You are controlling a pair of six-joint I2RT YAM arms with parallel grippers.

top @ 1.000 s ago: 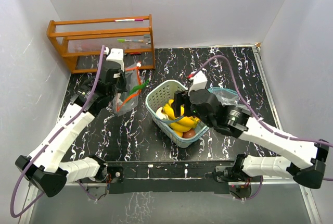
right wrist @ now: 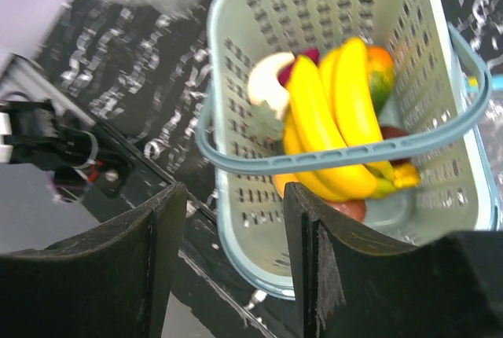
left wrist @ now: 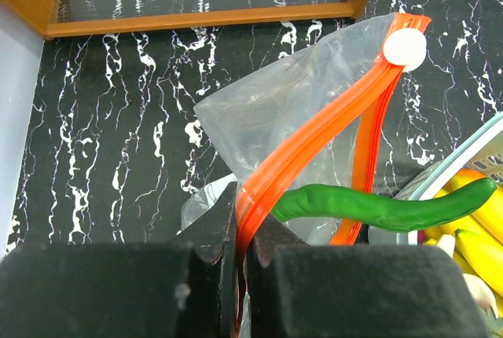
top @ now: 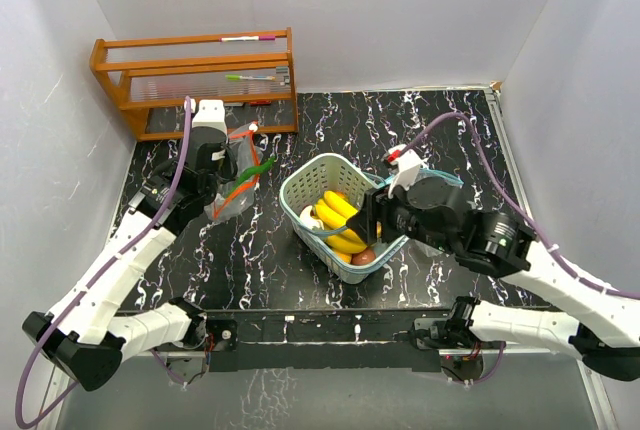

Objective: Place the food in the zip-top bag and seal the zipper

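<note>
In the left wrist view, my left gripper is shut on the orange zipper rim of the clear zip top bag (left wrist: 291,102), holding it up; a green chili pepper (left wrist: 385,212) lies across the bag's mouth. My right gripper hovers over the near right part of the plastic basket (right wrist: 240,220), part open, with nothing between its fingers. The basket holds yellow bananas (right wrist: 322,118), a white item (right wrist: 267,75) and several other pieces of food, some hidden under others.
A wooden rack (top: 190,65) stands at the back left. A blue container (top: 440,178) with clear plastic sits behind the basket's right side, partly hidden by my right arm. The counter left of the basket is mostly clear.
My right gripper has moved rightward and slightly down in the top view, away from the middle of the bananas. The left arm has shifted slightly left with the bag.
</note>
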